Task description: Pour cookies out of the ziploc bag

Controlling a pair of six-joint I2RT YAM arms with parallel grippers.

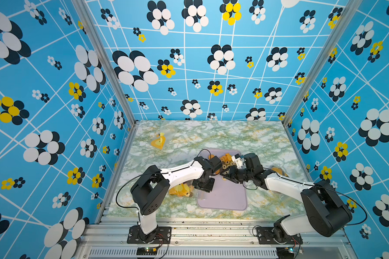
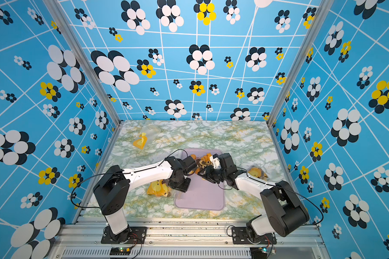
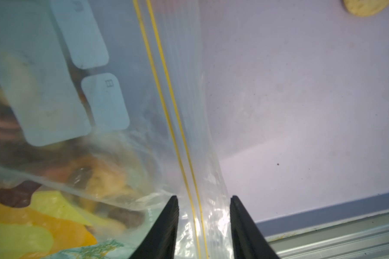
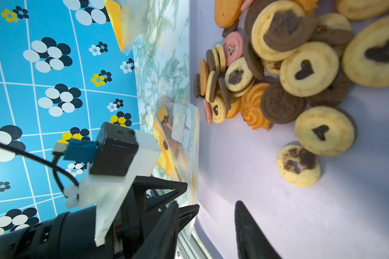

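Observation:
A clear ziploc bag (image 3: 116, 142) with two yellow seal lines lies at the tray's left edge, its mouth side over the tray. Brown and yellow shapes like cookies show through it. My left gripper stands partly open at the bag's near corner, with the sealed edge between its fingertips. A pile of cookies (image 4: 311, 71) rests on the lilac tray (image 1: 222, 198) toward the back. Over the tray, close to the pile, my right gripper has its fingers apart, with only tray surface visible between them.
Another bag (image 1: 158, 140) with an orange print lies at the back left. A further bag (image 2: 255, 172) sits right of the tray, partly behind the right arm. Both arms are close together above the tray; its front part is clear.

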